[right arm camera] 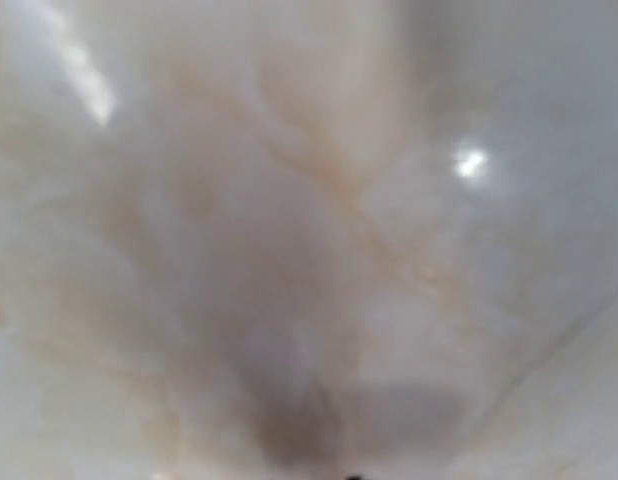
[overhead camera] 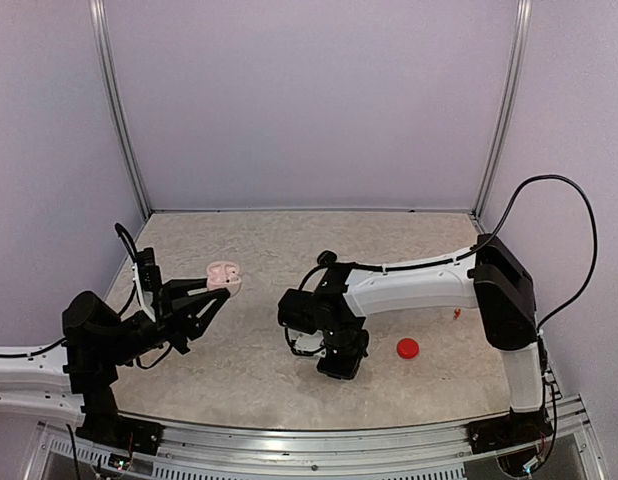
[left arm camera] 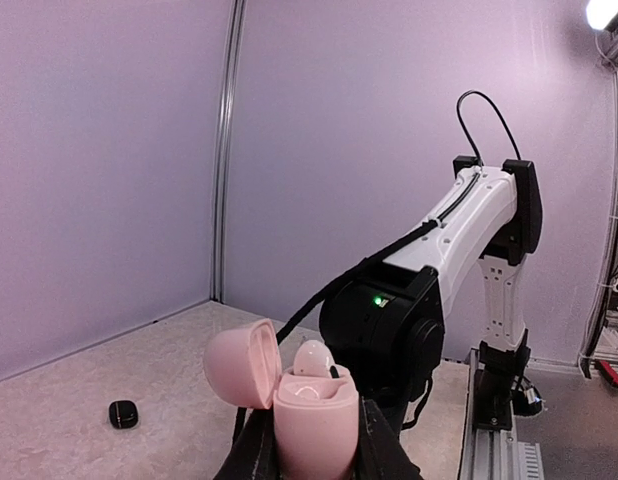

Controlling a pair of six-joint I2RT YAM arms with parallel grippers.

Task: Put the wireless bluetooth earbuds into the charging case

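Note:
My left gripper (overhead camera: 211, 294) holds the pink charging case (overhead camera: 223, 276) raised at left of the table. In the left wrist view the case (left arm camera: 314, 430) has its lid swung open to the left, and a white earbud (left arm camera: 313, 356) shows in its top. My right arm reaches down to the table near the centre; its gripper (overhead camera: 338, 362) is mostly hidden under its black housing, so its fingers cannot be made out. The right wrist view shows only blurred, bare table surface close up.
A red round object (overhead camera: 408, 348) lies right of the right gripper, a small red item (overhead camera: 457, 314) farther right. A black rounded object (overhead camera: 326, 257) sits behind the right arm. The back left of the table (overhead camera: 209, 230) is clear.

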